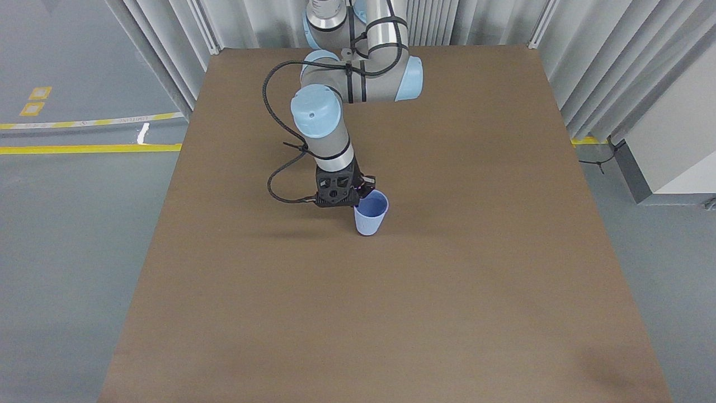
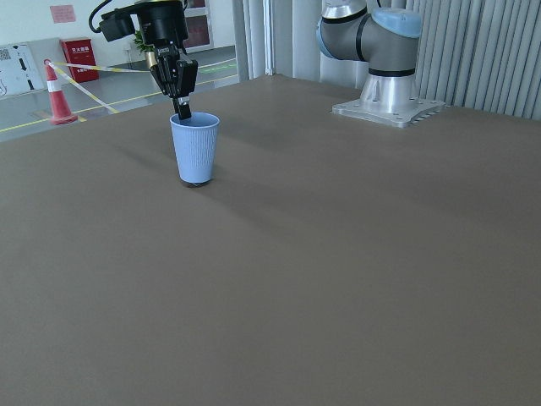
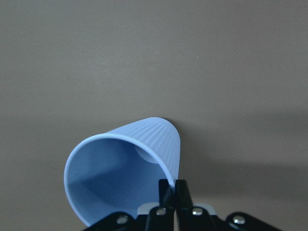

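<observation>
A light blue ribbed cup (image 1: 367, 219) is at the middle of the brown table (image 1: 382, 302), appearing upright. In the left view the gripper (image 2: 181, 108) points down at the far rim of the cup (image 2: 195, 154). The wrist view shows the gripper shut on the rim of the cup (image 3: 115, 178), one finger inside and the other outside. Whether the cup's base touches the table is hard to tell; a dark shadow shows beneath it.
The table is otherwise empty, with wide free room around the cup. The robot's base (image 2: 389, 110) stands at the back of the table, before grey curtains.
</observation>
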